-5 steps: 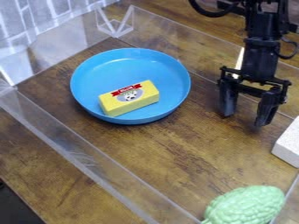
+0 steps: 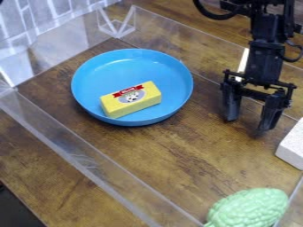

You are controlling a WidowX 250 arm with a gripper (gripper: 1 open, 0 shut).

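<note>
My black gripper (image 2: 253,105) stands low over the wooden table at the right, to the right of a blue plate (image 2: 175,74), with its fingertips down near the surface. Its fingers look spread apart; whether anything sits between them is hard to tell in the dark shapes. On the plate lies a yellow box (image 2: 130,99) with a red label and a small picture. The box and plate are apart from the gripper.
A white object (image 2: 292,144) lies at the right edge, just below the gripper. A green textured object (image 2: 245,209) is at the bottom right. A clear plastic barrier runs along the left. The table's middle below the plate is clear.
</note>
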